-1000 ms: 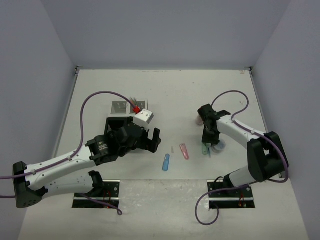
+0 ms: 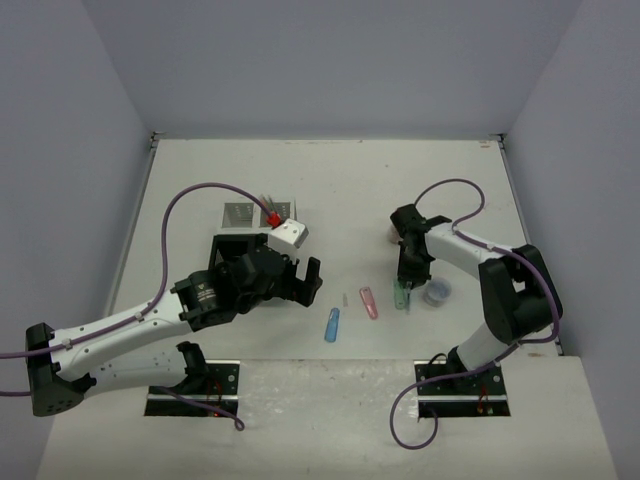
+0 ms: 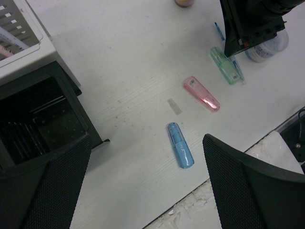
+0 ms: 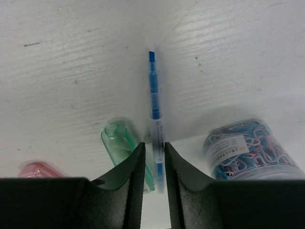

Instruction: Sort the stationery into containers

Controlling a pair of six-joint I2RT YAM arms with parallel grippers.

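Observation:
A blue pen with a white label [image 4: 157, 129] lies on the table, its middle between the narrowly spaced fingers of my right gripper; whether they press on it cannot be told. Against the pen's left side rests a green translucent case [image 4: 119, 143]. A pink case [image 3: 202, 94] and a blue case [image 3: 180, 145] lie farther left. My left gripper is open above the table, nothing between its wide fingers. The white slotted basket [image 3: 59, 47] holds pens. Beside it stands a black bin [image 3: 71, 102], empty where its inside shows.
A clear jar of coloured paper clips [image 4: 245, 150] stands close to the right of my right gripper. Another small jar [image 3: 184, 2] is cut off at the top of the left wrist view. A small pale strip [image 3: 174, 106] lies beside the pink case. The table's back is clear.
My right gripper has shifted left and slightly toward the back. The green case and the pen have slid left along the table. The left arm stays where it was.

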